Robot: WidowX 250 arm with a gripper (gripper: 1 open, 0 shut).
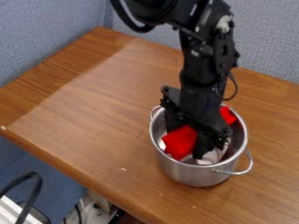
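Observation:
A steel pot point(197, 172) with two handles stands on the right half of the wooden table. My black gripper point(194, 140) reaches down into it from above, shut on a red object point(179, 145) at the pot's left side. The red object's other end shows at the back right inside the pot. Something pale lies low in the pot, partly hidden by the gripper.
The table is clear to the left of the pot and at the back right. Grey padded walls stand behind. Cables and a white object point(10, 212) are off the table's front left.

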